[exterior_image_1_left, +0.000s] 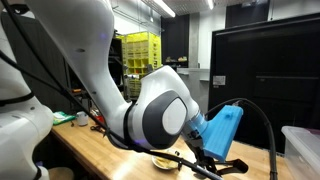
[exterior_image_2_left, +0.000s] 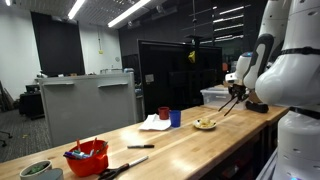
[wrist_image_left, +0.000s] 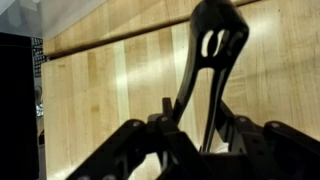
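Observation:
My gripper is shut on a black utensil (wrist_image_left: 215, 38) with slots in its head and two long prongs running back between the fingers; it looks like tongs. In the second exterior view the gripper (exterior_image_2_left: 239, 88) hangs over the right side of the table, with the thin dark utensil (exterior_image_2_left: 231, 105) angling down below it. A plate (exterior_image_2_left: 205, 124) with yellowish food stands to the left of it. From the first exterior view, the arm partly covers the plate (exterior_image_1_left: 165, 161).
On the wooden table (exterior_image_2_left: 170, 150) are a red container (exterior_image_2_left: 87, 158), a blue cup (exterior_image_2_left: 175, 118), a red cup (exterior_image_2_left: 164, 113), a white cloth (exterior_image_2_left: 155, 124) and black-handled tools (exterior_image_2_left: 125, 167). A clear bin (exterior_image_1_left: 302, 145) stands at the right.

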